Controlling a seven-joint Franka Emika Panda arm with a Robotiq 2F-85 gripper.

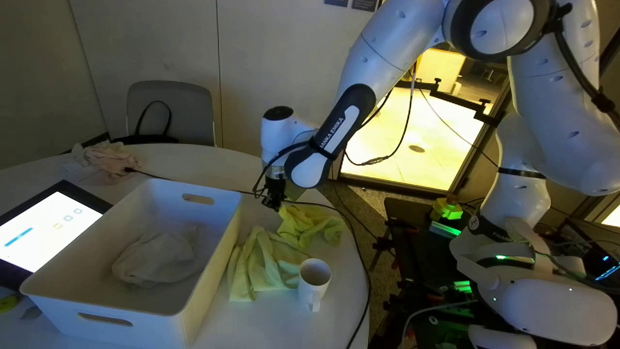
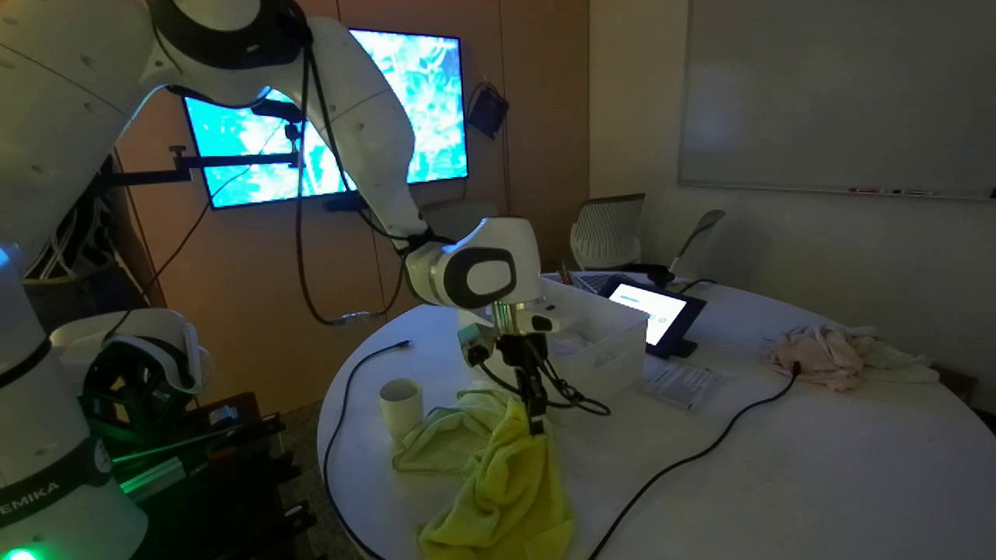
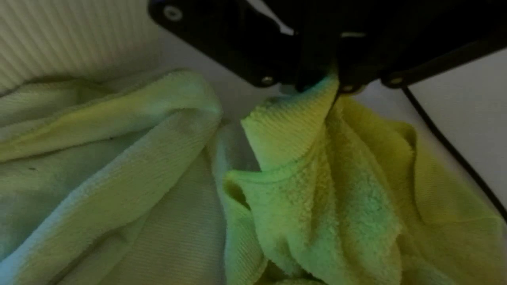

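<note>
My gripper is shut on an upper edge of the yellow towel, which is pinched between the fingertips and hangs down in folds. In exterior view 2 the yellow towel rises from the table to the gripper, its lower part spread toward the near edge. A paler yellow-green cloth lies crumpled beside it on the table, and shows at the left of the wrist view. The white bin stands left of both cloths in exterior view 1, with a whitish cloth inside.
A white mug stands against the paler cloth. Black cables run over the table around the towels. Behind the bin lies a lit tablet; a pinkish cloth is at the far side. In exterior view 2 the table's right side is mostly clear.
</note>
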